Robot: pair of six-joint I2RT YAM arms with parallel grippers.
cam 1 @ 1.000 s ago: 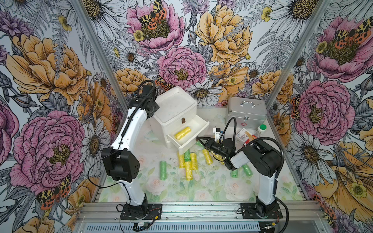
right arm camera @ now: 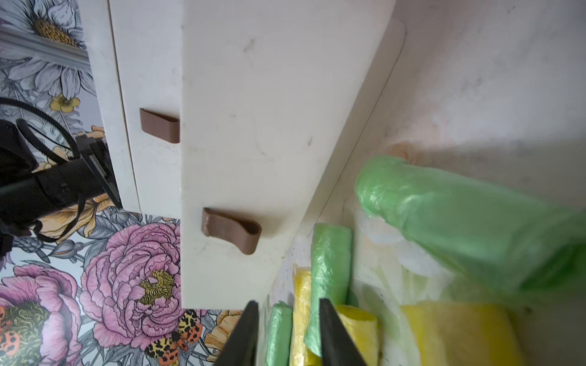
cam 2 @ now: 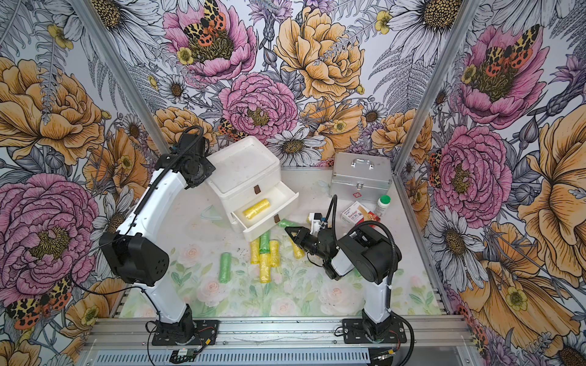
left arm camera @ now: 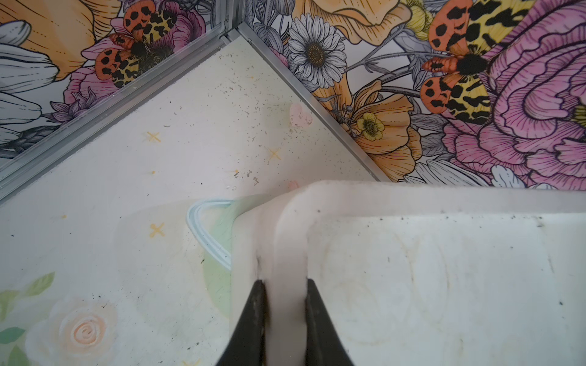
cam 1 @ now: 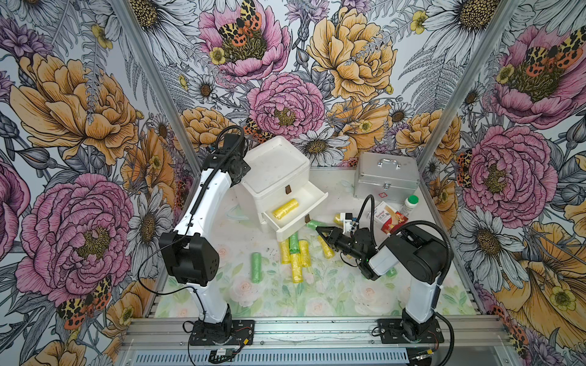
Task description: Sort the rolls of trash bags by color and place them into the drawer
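My left gripper is shut on the rim of the white drawer unit's top, at a corner. The lower drawer is pulled out, holding a yellow roll. My right gripper stands part open just in front of the drawer's face, its fingertips below the brown pull tab; nothing shows held. A green roll lies beside it. Further green rolls and several yellow rolls lie on the table in front of the unit.
A silver case stands at the back right, with a green-capped bottle and a card box before it. The table's front left is mostly clear.
My right gripper has drawn back slightly to the right from the drawer front, uncovering more of the green roll near it. The left arm has not moved.
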